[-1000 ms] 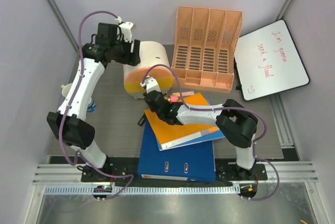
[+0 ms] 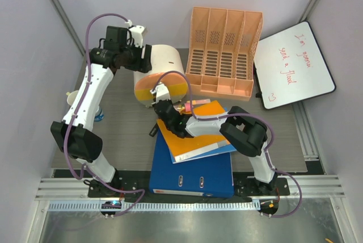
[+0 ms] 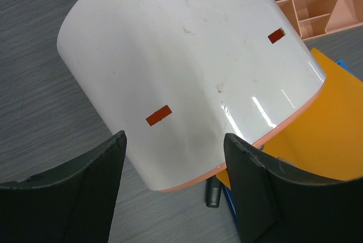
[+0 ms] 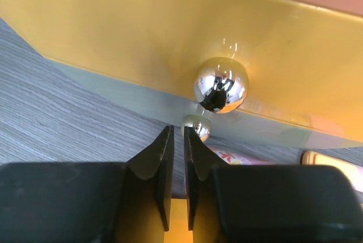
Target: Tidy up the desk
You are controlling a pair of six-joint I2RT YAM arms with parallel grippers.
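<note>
A white rounded box (image 3: 181,55) with an orange-yellow front (image 2: 161,91) stands at the back left of the desk. Above its top, the left gripper is open, its fingers well apart with nothing gripped. At the box's front, my right gripper has its fingers close together, a narrow gap between them and nothing visible inside. A shiny round knob (image 4: 221,85) on the yellow front is just above and right of those fingertips, with a second, smaller-looking round knob (image 4: 197,126) below it. In the left wrist view the knob is hidden.
Orange and blue folders (image 2: 187,143) lie over a dark blue binder (image 2: 193,172) in front. Pens and a pink item (image 2: 193,104) lie near the box. An orange rack (image 2: 224,50) and a whiteboard (image 2: 295,66) stand at the back right. A cup (image 2: 72,96) sits at left.
The right arm has shifted slightly left and toward the desk's front, its gripper staying by the box front. The left arm and the box look unmoved.
</note>
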